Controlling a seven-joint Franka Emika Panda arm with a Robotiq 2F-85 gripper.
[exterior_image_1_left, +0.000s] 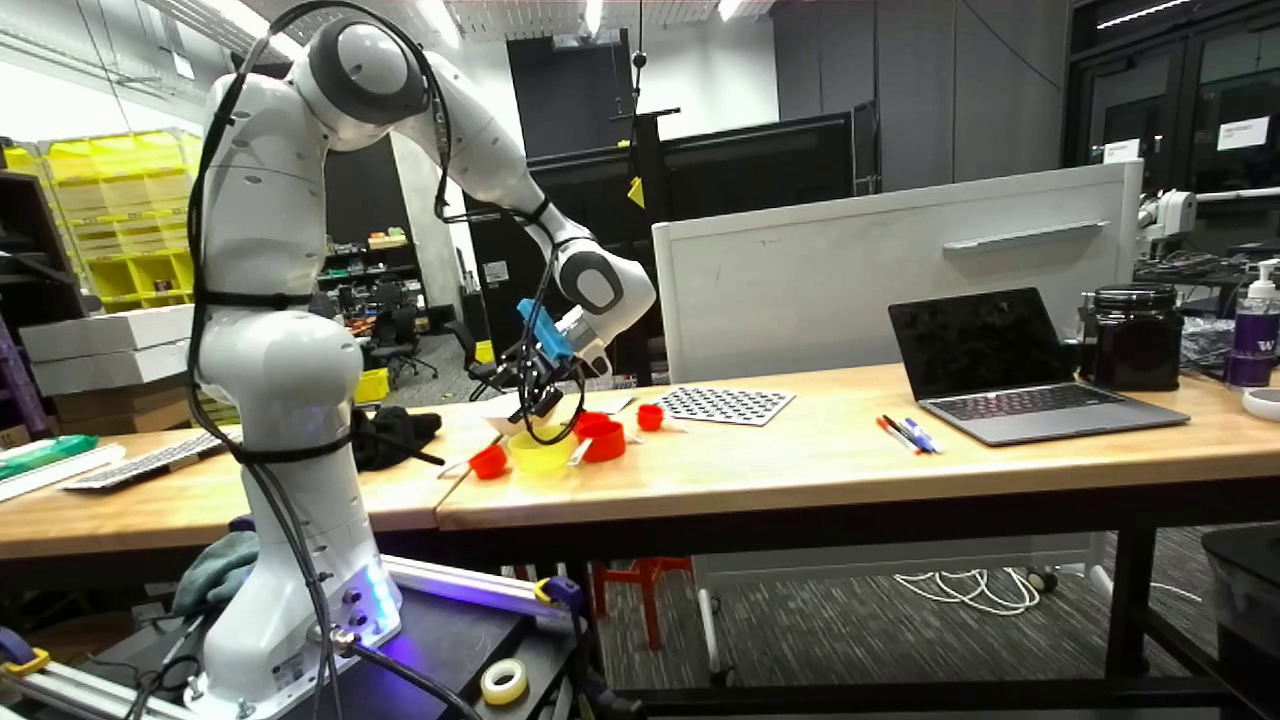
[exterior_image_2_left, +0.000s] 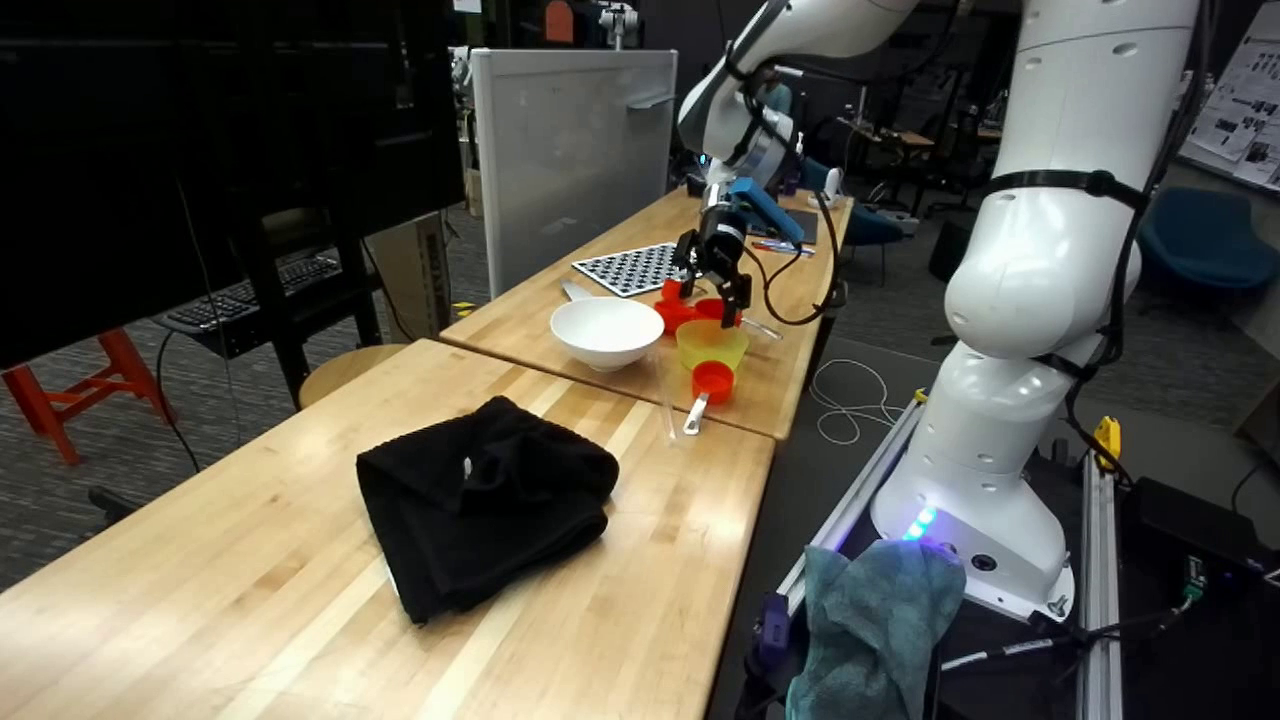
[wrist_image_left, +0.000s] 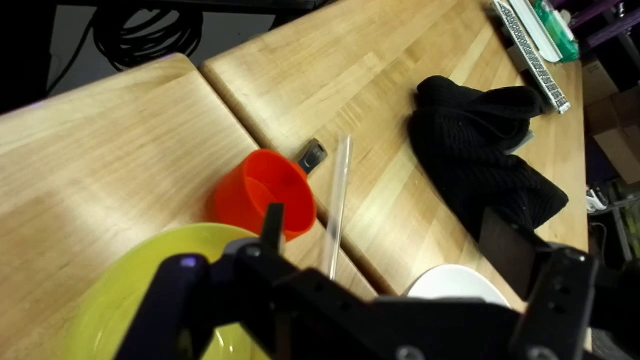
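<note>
My gripper stands open above the table, with its fingers (wrist_image_left: 273, 225) wide apart and nothing held between them. Below one finger, in the wrist view, are a yellow bowl (wrist_image_left: 129, 294) and an orange-red measuring cup (wrist_image_left: 231, 192) with a handle. A clear, thin stick (wrist_image_left: 337, 207) lies across the table seam beside that cup. Partly hidden behind the gripper is a white bowl (wrist_image_left: 459, 281). Larger red cups (exterior_image_1_left: 605, 442) cluster beside the yellow bowl in exterior view 1, and a small red cup (exterior_image_1_left: 649, 416) sits farther right.
A crumpled black cloth (exterior_image_2_left: 480, 510) rests on the near table in exterior view 2. A dotted board (exterior_image_1_left: 726, 404), pens (exterior_image_1_left: 908, 434) and an open laptop (exterior_image_1_left: 1038, 396) occupy the other side. Bare wood lies between the cups and the pens.
</note>
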